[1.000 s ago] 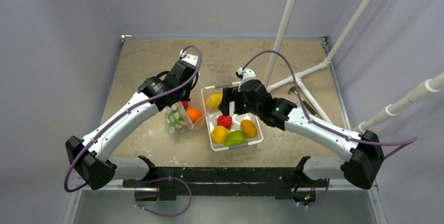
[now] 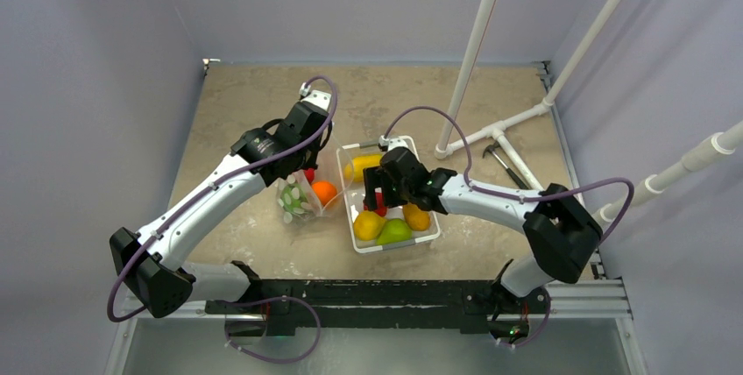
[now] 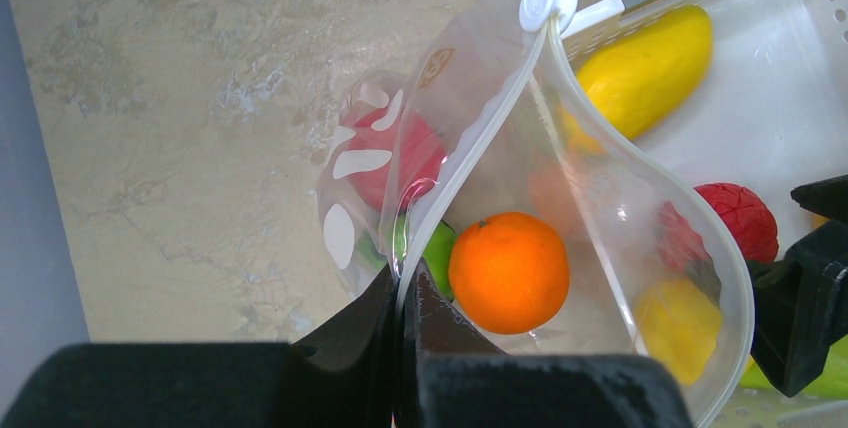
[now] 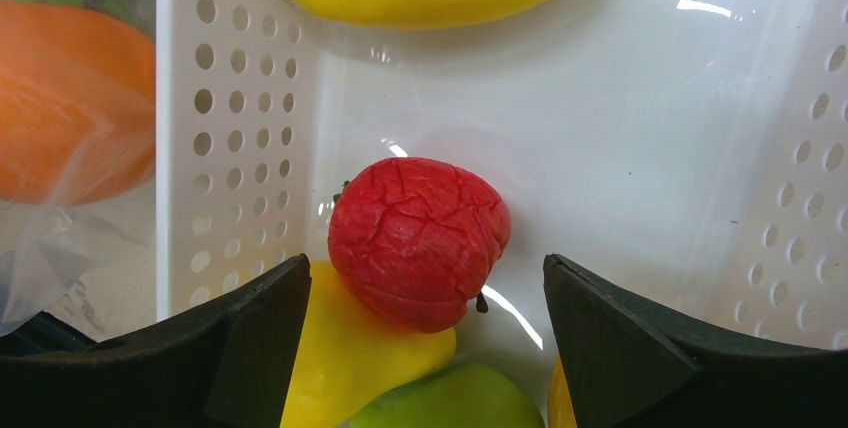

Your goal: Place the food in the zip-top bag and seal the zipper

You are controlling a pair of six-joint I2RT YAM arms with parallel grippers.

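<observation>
The clear zip top bag (image 3: pixel 640 183) stands with its mouth spread, an orange fruit (image 3: pixel 508 273), a red item (image 3: pixel 398 160) and something green inside. My left gripper is shut on the near rim of the bag. A white slider (image 3: pixel 538 0) sits at the far end of the bag's mouth. Over the white basket (image 4: pixel 178 178), my right gripper is open, one finger to each side of a wrinkled red pepper-like food (image 4: pixel 420 243). Neither finger appears to touch it.
Also in the basket lie a long yellow food (image 2: pixel 364 165), a yellow one (image 2: pixel 368 226), a green one (image 2: pixel 394 233) and an orange-yellow one (image 2: pixel 416 218). White pipes (image 2: pixel 517 121) and a hammer (image 2: pixel 508 167) are on the right. The table behind is bare.
My right gripper has come down into the basket and over the red food, its arm swinging in from the right. The left arm and the bag have stayed still.
</observation>
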